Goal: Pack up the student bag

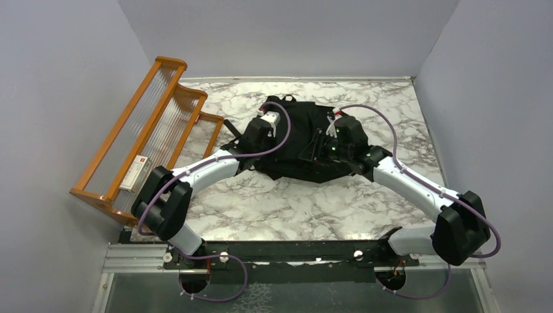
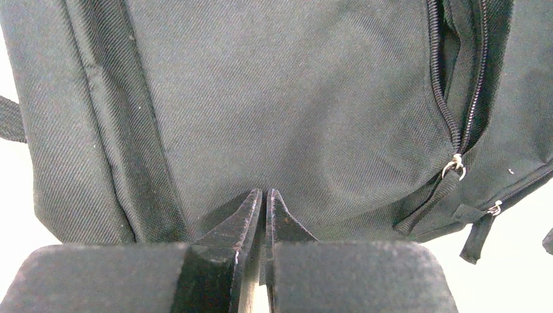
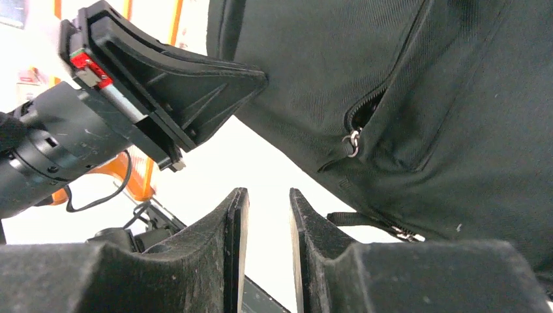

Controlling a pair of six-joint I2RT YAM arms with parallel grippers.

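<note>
The black student bag (image 1: 297,127) lies on the marble table between both arms. Its main zipper (image 2: 435,72) is parted in a narrow gap at the top of the left wrist view, with a metal puller (image 2: 454,167) where the two rows meet. My left gripper is shut over the bag's left part, and nothing shows between its fingertips. The right gripper stands open and empty near the bag's front edge. A lower zipper pull (image 3: 407,233) lies close to its right finger. The bag's inside is hidden.
Leaning at the left is a wooden rack (image 1: 124,130) with clear ribbed panels, holding a white box (image 1: 134,173). A black strap (image 1: 231,128) sticks out on the bag's left. The marble table (image 1: 293,218) is bare in front of the bag.
</note>
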